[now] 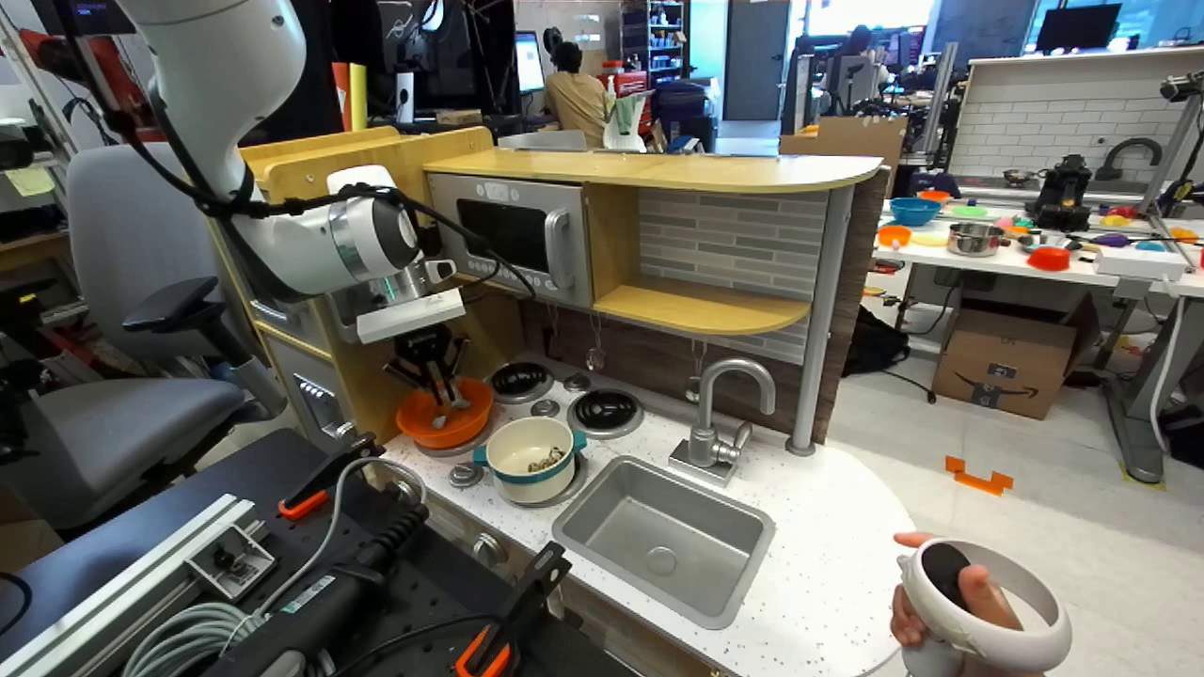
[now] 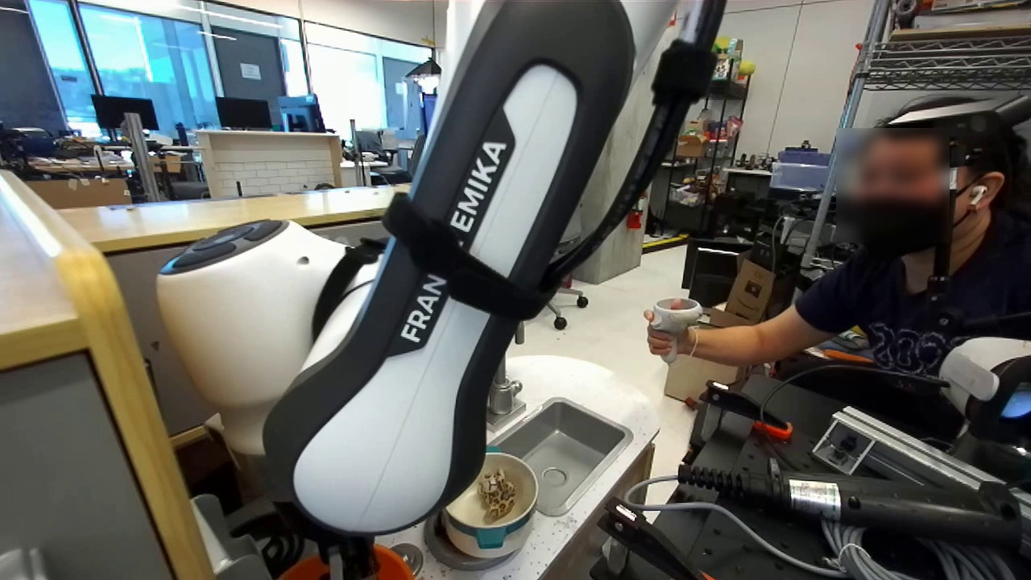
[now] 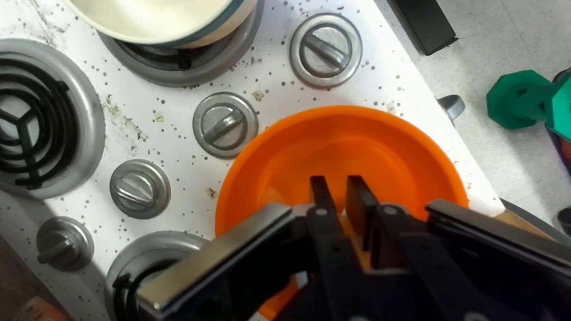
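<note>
An orange bowl [image 3: 257, 176] stands on the hob, its near part hidden under the gripper in the wrist view. My gripper points down over the bowl, fingertips a small gap apart. Something pale shows low beside and between the fingers, too hidden to name; I cannot tell whether it is in the bowl or touching them. From the side, the gripper [image 1: 447, 404] reaches within the outline of the orange bowl [image 1: 409, 425]. The second exterior view has the arm covering most of the bowl [image 2: 394, 564].
Beside the bowl, a cream pot with teal handles [image 1: 521, 487] holds small brownish pieces [image 2: 497, 495]. Stove knobs [image 3: 225, 125] and black burners [image 1: 607, 408] surround them. An empty sink [image 1: 666, 536] and faucet [image 1: 711, 412] lie right; a microwave [image 1: 508, 231] hangs above.
</note>
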